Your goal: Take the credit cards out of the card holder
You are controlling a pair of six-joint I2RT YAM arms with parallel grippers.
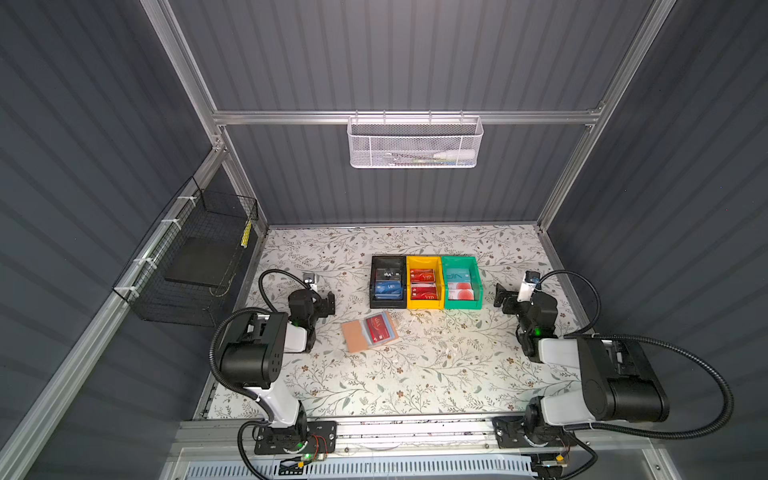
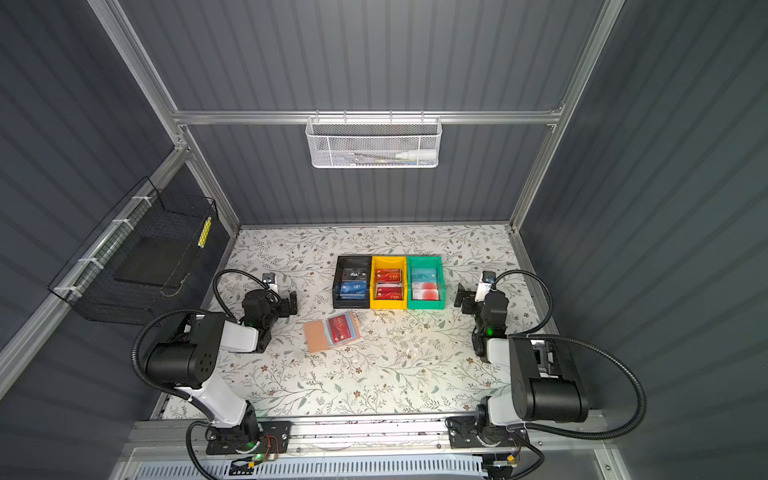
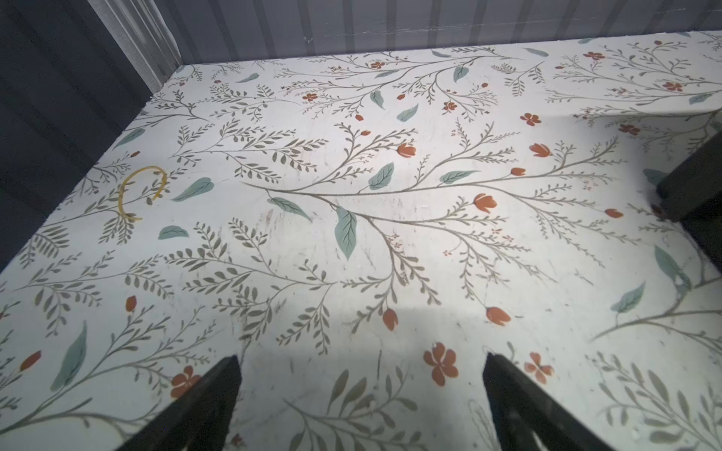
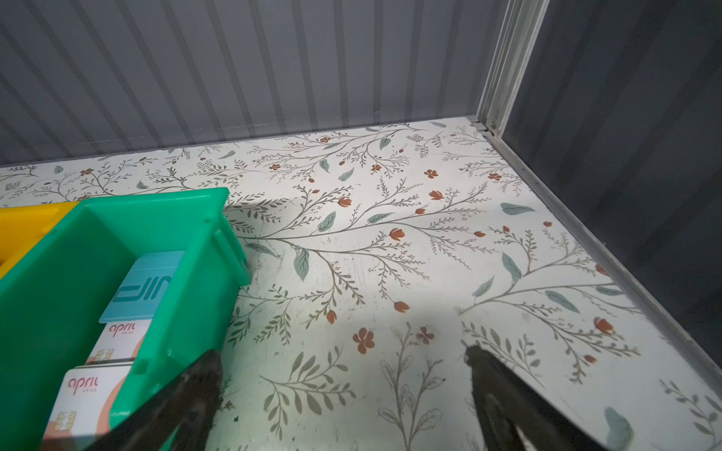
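Observation:
An opened card holder (image 1: 354,337) in tan and pale material lies on the table, front left of the bins, showing a red card (image 1: 377,327). Three bins hold cards: black (image 1: 388,303), yellow (image 1: 424,261) and green (image 4: 180,315), the last with teal and white-pink cards. My left gripper (image 1: 324,305) is open and empty over bare table at the left, behind and left of the holder. My right gripper (image 1: 507,299) is open and empty, just right of the green bin.
A black wire basket (image 1: 197,261) hangs on the left wall, a white mesh basket (image 1: 414,144) on the back wall. A yellow loop (image 3: 143,173) lies on the table at the back left. The front middle of the table is clear.

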